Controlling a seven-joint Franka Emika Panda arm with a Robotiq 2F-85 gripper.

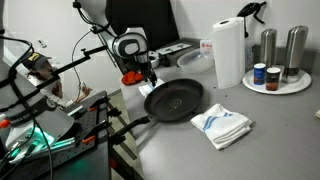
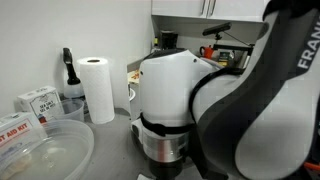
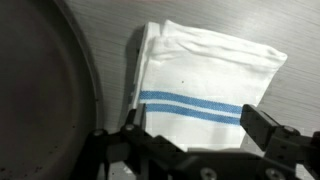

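A white folded cloth with blue stripes lies flat on the table in the wrist view. My gripper is above it, fingers wide apart, with nothing visible between its fingers. In exterior view 1 the gripper is low over a white cloth at the far left side of the dark frying pan. The pan's rim curves along the left of the wrist view. Another folded white towel rests right of the pan. In exterior view 2 the bottom edge of the picture cuts off the gripper's fingertips.
The pan's handle points toward the front left. Behind the pan stand a paper towel roll and a clear bowl. A tray holds jars and shakers at the back right. The table's front right is clear.
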